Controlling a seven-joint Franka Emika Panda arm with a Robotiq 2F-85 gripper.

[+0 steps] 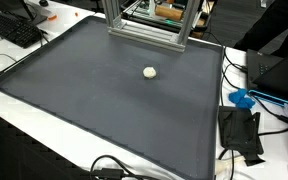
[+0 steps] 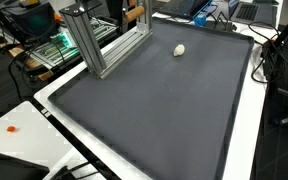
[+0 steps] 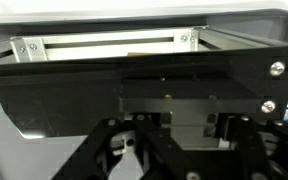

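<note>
A long black panel crosses the wrist view, with a separate dark block held in my gripper in front of its middle. My gripper is at that block, seemingly shut on it. Dark parts overlap there, so the fingertips and the exact contact are hard to make out. Behind the panel lies a pale tray-like space with metal brackets at its ends. A small cream object rests on the grey mat, well apart from the metal frame. Both exterior views show the same cream object.
The metal frame stands at the mat's edge, with a wooden-coloured piece near its top. Cables, a blue item and a black pouch lie beside the mat. Most of the mat is bare.
</note>
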